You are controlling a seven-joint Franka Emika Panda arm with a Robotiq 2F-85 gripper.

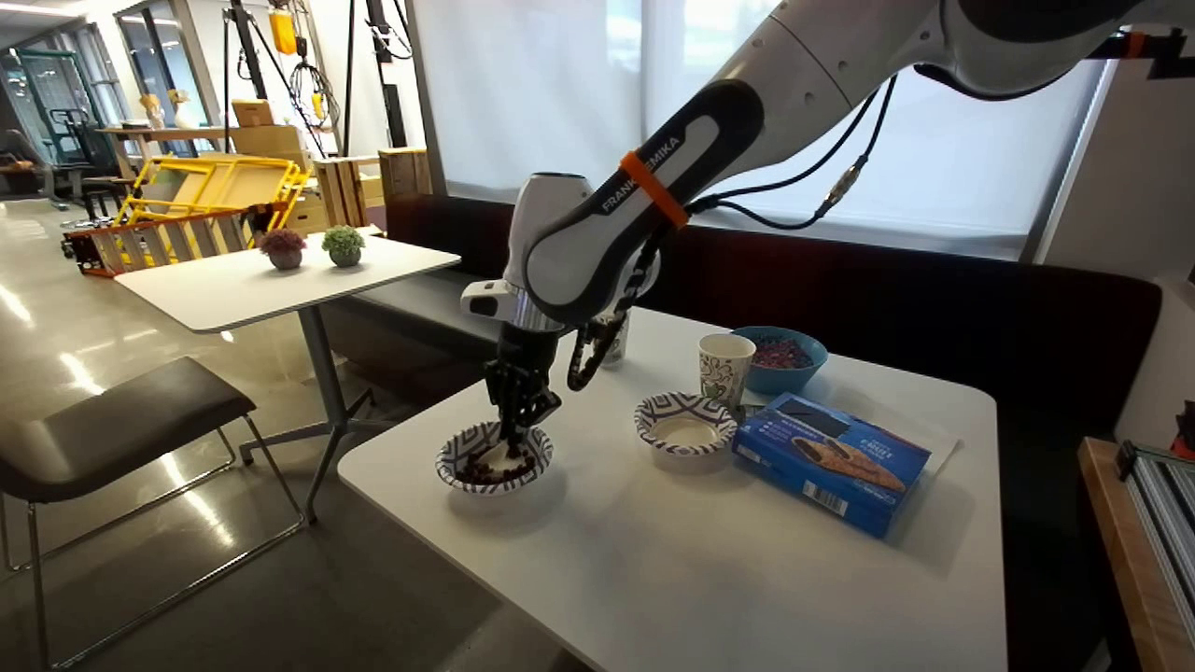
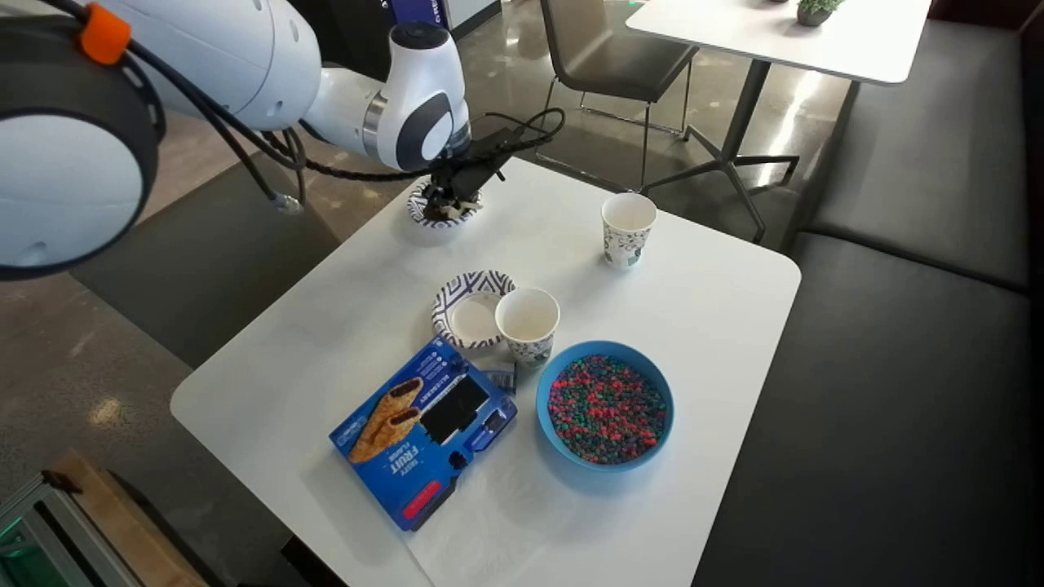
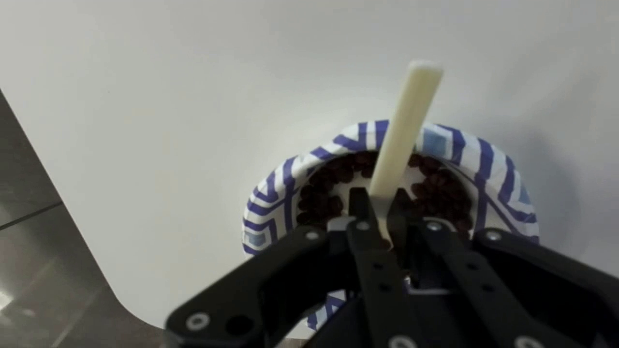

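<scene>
At the table's left corner a patterned paper bowl (image 1: 450, 471) holds dark red beans (image 3: 444, 197). My gripper is over this bowl, fingers down at its inside, shut on a pale, stick-like utensil (image 3: 404, 124). The utensil's free end reaches up past the bowl's rim in the wrist view; its lower end is hidden among the fingers and beans. In the second exterior view the gripper (image 2: 450, 204) covers much of the bowl (image 2: 418, 210). A second patterned bowl (image 1: 683, 435), apparently empty, stands apart near the table's middle.
A blue snack box (image 1: 835, 457) lies beside the second bowl. Behind are a paper cup (image 1: 725, 370) and a blue bowl (image 2: 667, 430) of coloured bits. Another cup (image 2: 626, 231) stands alone at the back. The front of the table is clear.
</scene>
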